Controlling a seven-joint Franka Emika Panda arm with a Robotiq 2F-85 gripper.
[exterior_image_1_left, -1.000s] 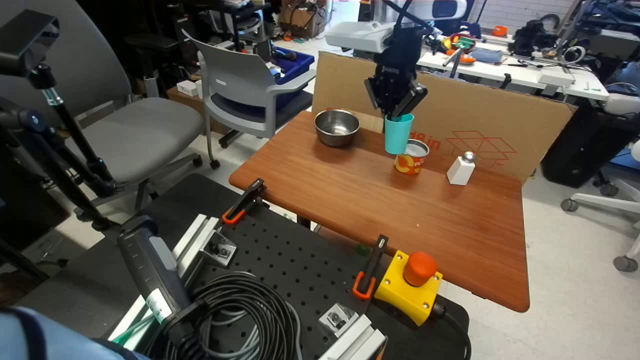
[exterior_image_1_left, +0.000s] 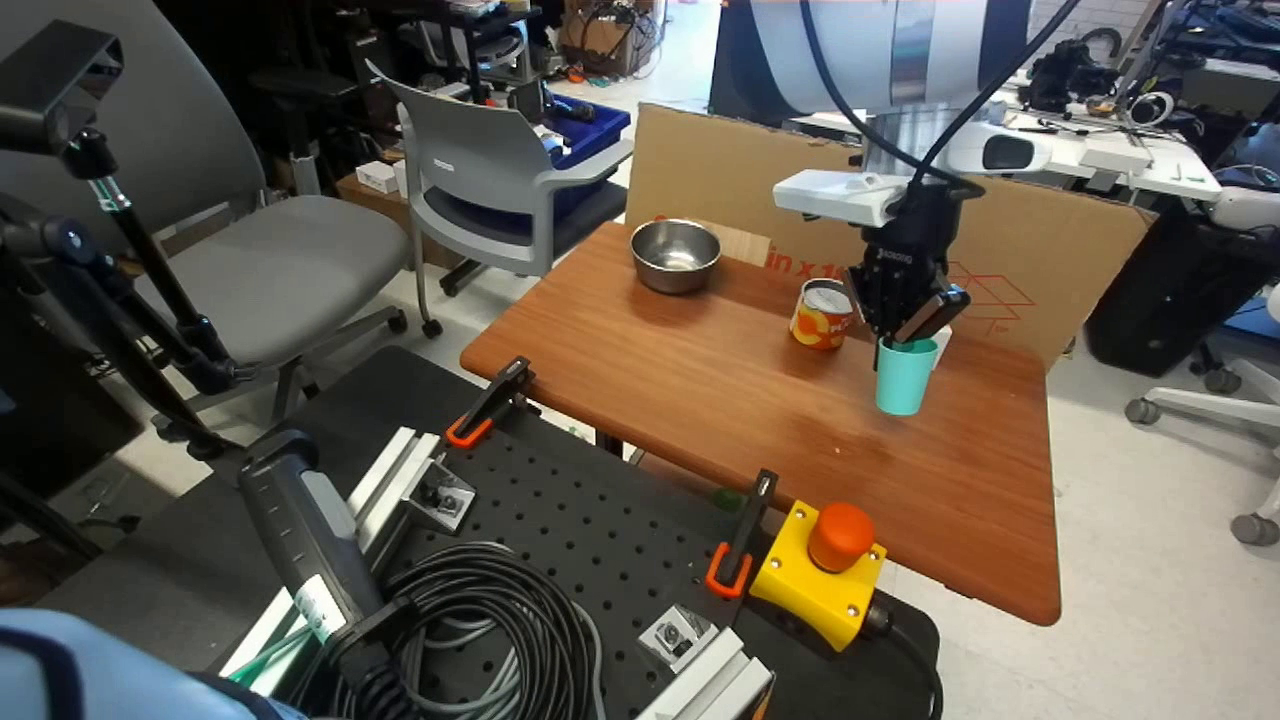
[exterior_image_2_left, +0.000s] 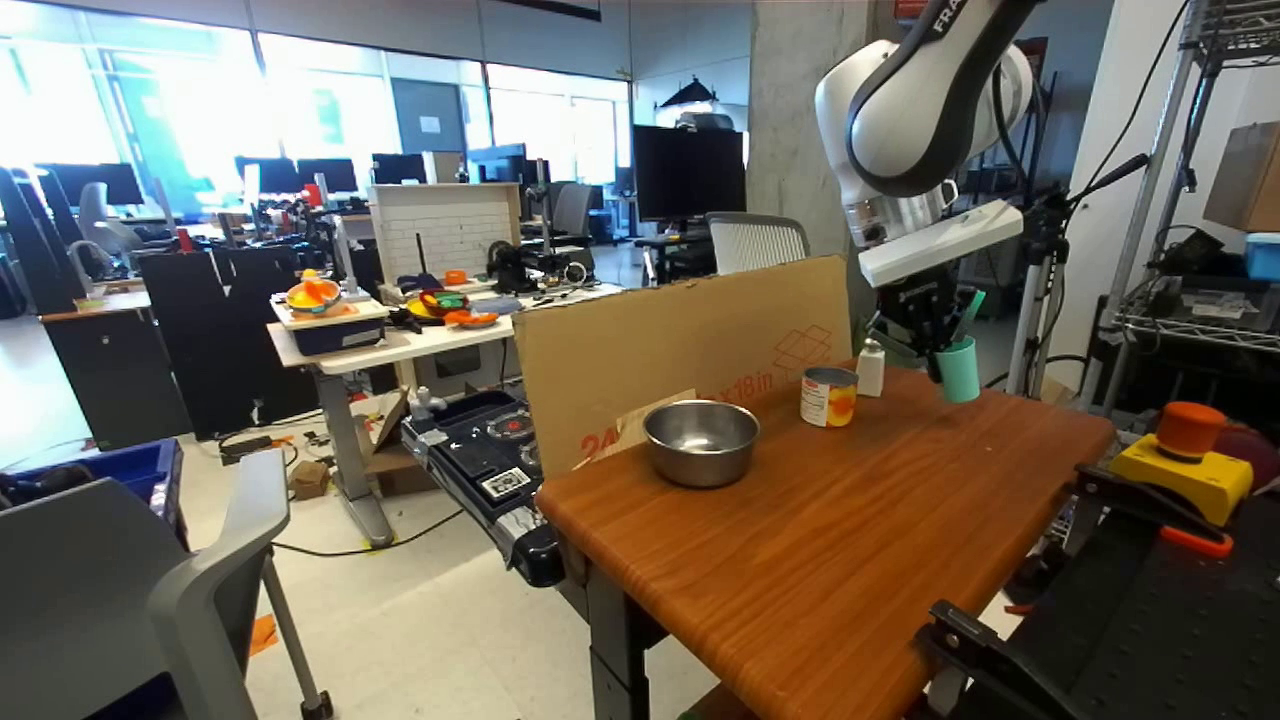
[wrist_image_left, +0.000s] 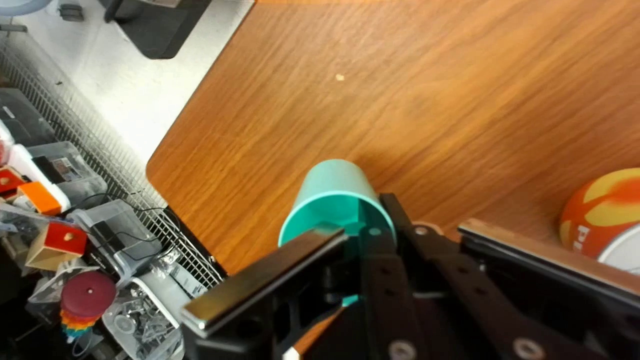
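Note:
A teal cup (exterior_image_1_left: 903, 379) hangs with its mouth up from my gripper (exterior_image_1_left: 897, 340), which is shut on its rim. In the wrist view the cup (wrist_image_left: 337, 180) tilts away from me, its opening partly covered by the dark fingers (wrist_image_left: 384, 270). Exterior view 2 has the cup (exterior_image_2_left: 959, 371) over the end of the table away from the bowl; it looks slightly raised, though the gap beneath is hard to judge.
On the wooden table (exterior_image_1_left: 720, 372) stand a steel bowl (exterior_image_1_left: 675, 256), an orange-labelled can (exterior_image_1_left: 822, 316) and a white shaker (exterior_image_2_left: 871, 368) near the gripper. Cardboard (exterior_image_2_left: 672, 324) walls the back edge. The table's front middle is bare.
With the cup in its grip, my gripper has moved right and towards the front in exterior view 1, from beside the can to in front of the shaker, and lower.

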